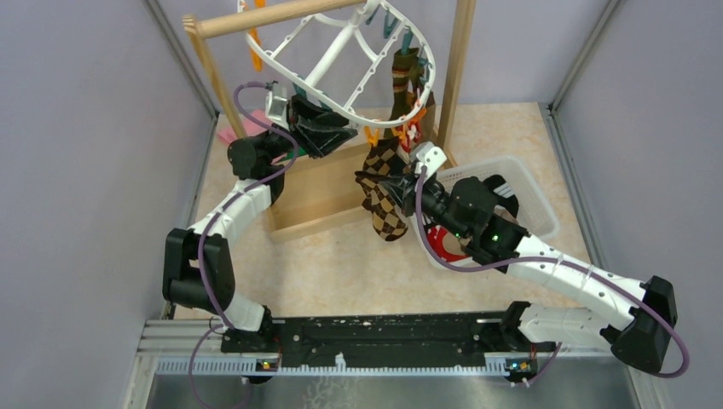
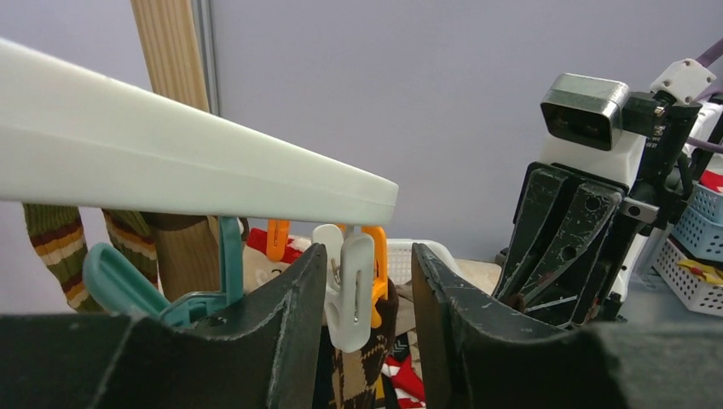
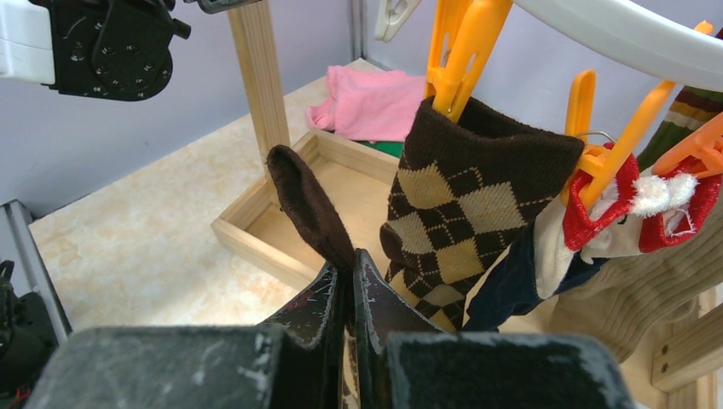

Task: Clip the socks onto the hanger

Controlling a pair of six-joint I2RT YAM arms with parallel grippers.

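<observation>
The white round hanger point(image 1: 341, 106) carries clipped socks, including a brown argyle sock point(image 3: 460, 213) held by orange clips point(image 3: 460, 60). My right gripper is shut on a dangling brown argyle sock point(image 3: 309, 204), its dark cuff poking up beside the clipped one. My left gripper stands part open under the hanger rim, its fingers either side of a white clip point(image 2: 351, 290) in the left wrist view.
A wooden frame point(image 1: 463, 51) holds the hanger over a wooden tray point(image 1: 307, 224). A white basket point(image 1: 537, 196) of socks sits at the right; pink cloth point(image 3: 375, 102) lies behind.
</observation>
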